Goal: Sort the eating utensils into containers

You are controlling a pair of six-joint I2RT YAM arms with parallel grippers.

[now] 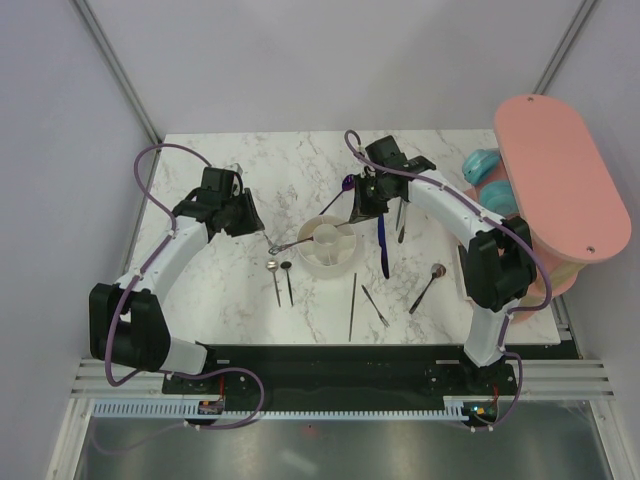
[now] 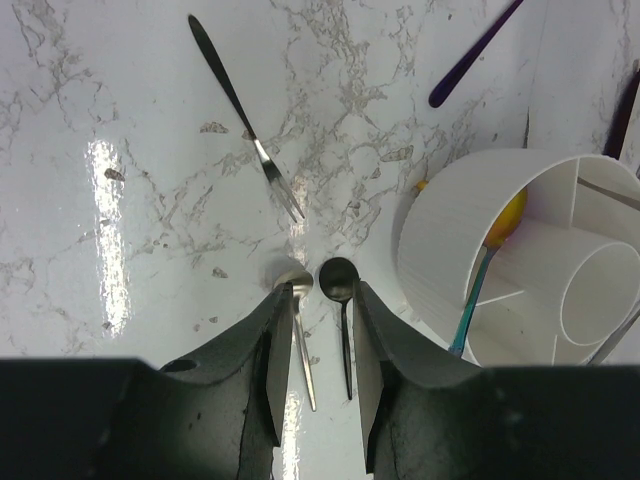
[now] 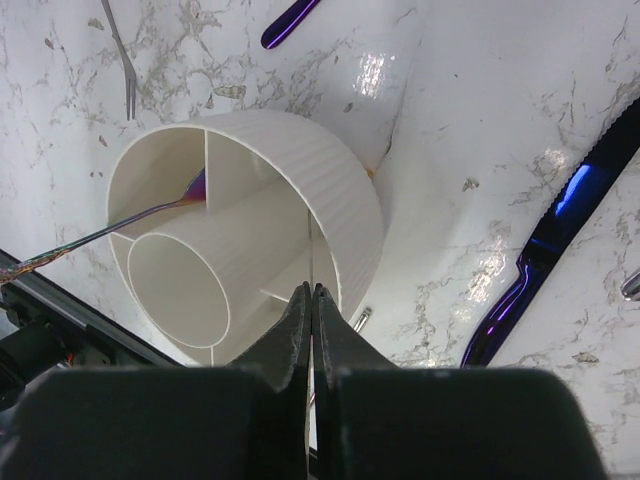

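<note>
A white round container [image 1: 318, 266] with several compartments stands mid-table. In the right wrist view, a thin grey utensil [image 3: 310, 245] reaches into its near compartment, and my right gripper is shut on its upper end. The utensil's lower end is hidden. Left of the container, my left gripper stands open above the table, empty. Below it lie a silver spoon [image 2: 296, 280] and a black spoon [image 2: 339, 278], with a fork [image 2: 266, 165] farther off. An iridescent spoon rests in the container.
A dark blue serrated knife [image 3: 560, 220] lies right of the container, and a purple spoon [image 1: 347, 184] behind it. Toward the front are a small fork [image 1: 376, 306] and another spoon [image 1: 425, 290]. A pink rack [image 1: 560, 180] borders the right side.
</note>
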